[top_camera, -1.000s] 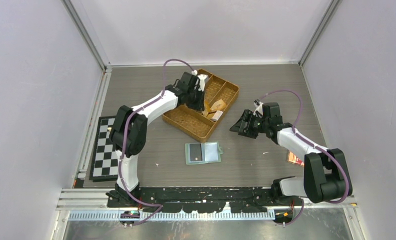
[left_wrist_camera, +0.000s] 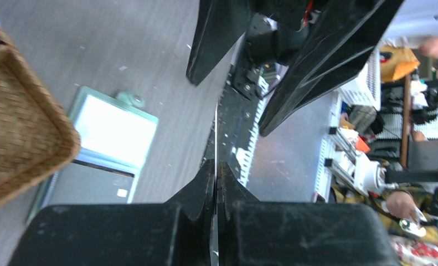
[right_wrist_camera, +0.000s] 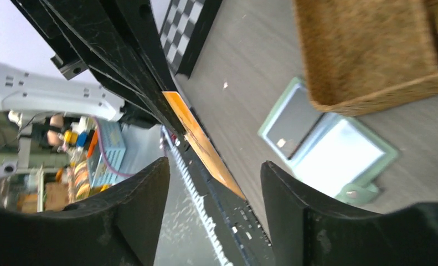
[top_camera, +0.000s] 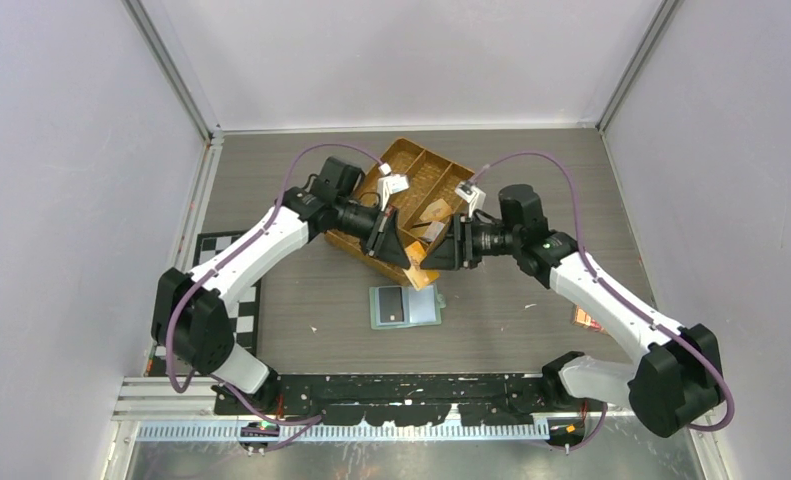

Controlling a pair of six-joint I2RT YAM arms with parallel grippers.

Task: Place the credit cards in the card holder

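Observation:
An orange card [top_camera: 420, 266] is held by my left gripper [top_camera: 403, 265] above the front edge of the organiser, between both grippers; it shows edge-on in the left wrist view and slanted at the fingertips in the right wrist view [right_wrist_camera: 208, 152]. The left fingers are shut on it. My right gripper stands open, its fingers [left_wrist_camera: 294, 83] either side of the card's far part. The card holder [top_camera: 406, 306], pale green with dark and clear pockets, lies on the table below. More cards [top_camera: 433, 215] lie in the organiser.
The brown compartment tray [top_camera: 365, 247] sits at the back centre. A checkered board [top_camera: 244, 317] lies at the left, a red-patterned box [top_camera: 583, 318] at the right. Table around the card holder is clear.
My left gripper has come out of the organiser toward the front with a card, while my right gripper has moved left to meet it.

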